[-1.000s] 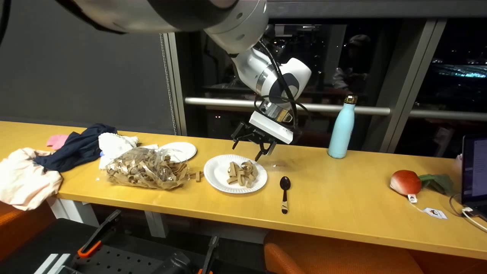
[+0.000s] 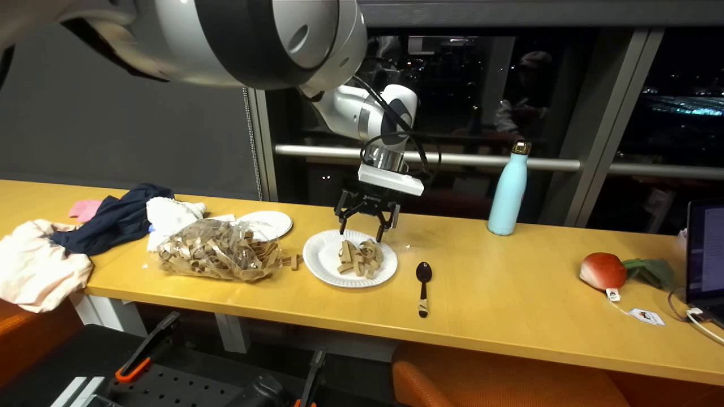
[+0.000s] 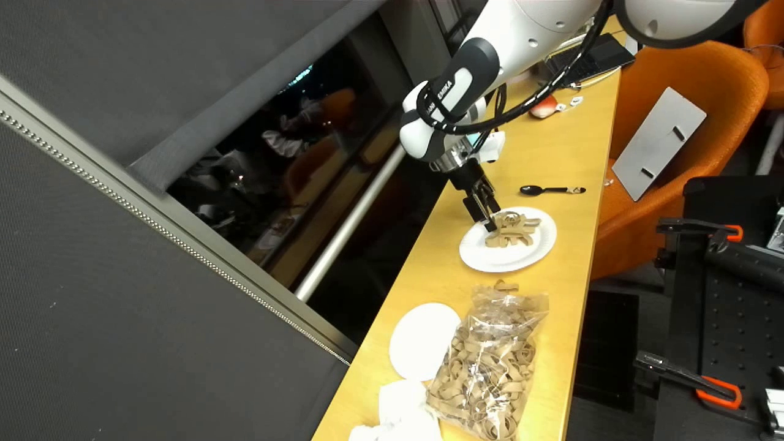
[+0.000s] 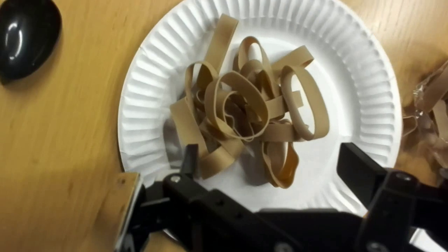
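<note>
A heap of tan rubber bands (image 4: 241,105) lies on a white paper plate (image 4: 142,105) with a fluted rim. My gripper (image 2: 361,230) is open over the back part of this plate, its fingers pointing down and wide apart. In the wrist view the black fingertips (image 4: 357,170) reach in at the lower edge, and the bands lie beyond them with nothing held between. From the side, in the second exterior view, the gripper (image 3: 490,220) hangs close to the bands; whether it touches them I cannot tell.
A clear bag of rubber bands (image 2: 220,251) lies left of the plate, near a second white plate (image 2: 268,224). To the right is a black spoon (image 2: 423,273). Farther right stand a light blue bottle (image 2: 509,196) and a red plush vegetable (image 2: 602,271). Crumpled cloths (image 2: 115,217) cover the left end.
The arm has come down and to the left, bringing the gripper from above the plate's back right to over its back part. Its tilt has lessened. The bands and plate are unmoved.
</note>
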